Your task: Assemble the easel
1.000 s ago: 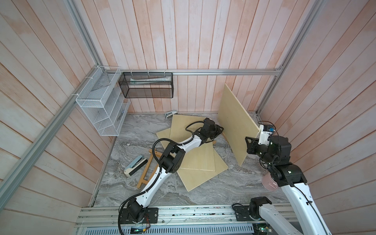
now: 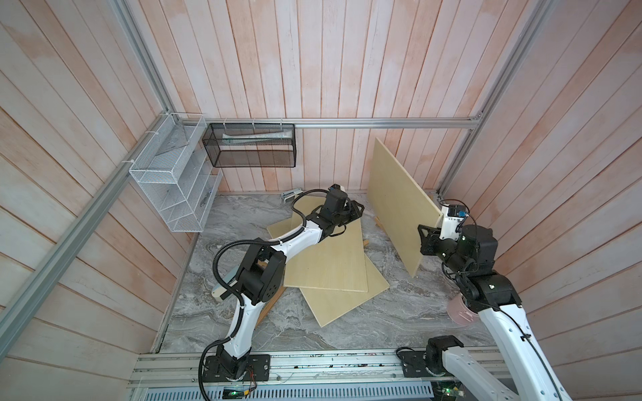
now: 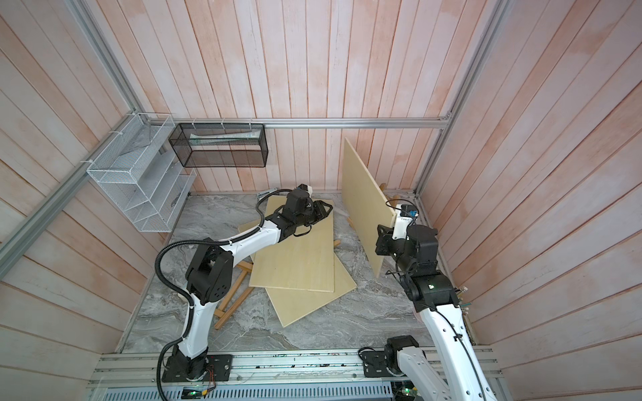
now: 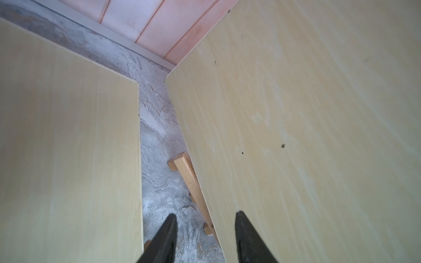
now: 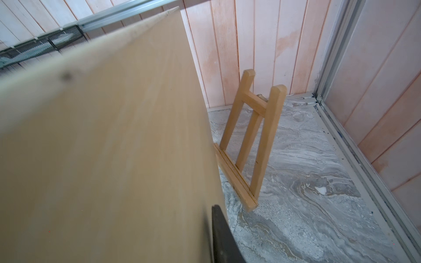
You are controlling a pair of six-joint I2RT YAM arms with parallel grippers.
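A large plywood board (image 2: 401,207) stands on edge, steeply tilted, right of centre. My right gripper (image 2: 430,238) is shut on its near upper edge; one dark finger (image 5: 225,239) shows beside the board in the right wrist view. On the board's far side stands a small wooden easel, its lower ledge (image 4: 191,177) peeking past the board's bottom edge in the left wrist view. My left gripper is open, nothing between its fingers, left of the board and above the flat boards.
Two flat plywood boards (image 2: 327,267) overlap on the marble-patterned table. Partly under the left arm lies a wooden frame (image 3: 230,304). A stapler-like object (image 2: 291,195) sits at the back. Wire baskets (image 2: 250,157) hang on the wall. Bare table shows right of the easel.
My left arm has drawn back up and to the left, away from the standing board. The board's top has shifted slightly left, while the right gripper keeps its hold nearly in place.
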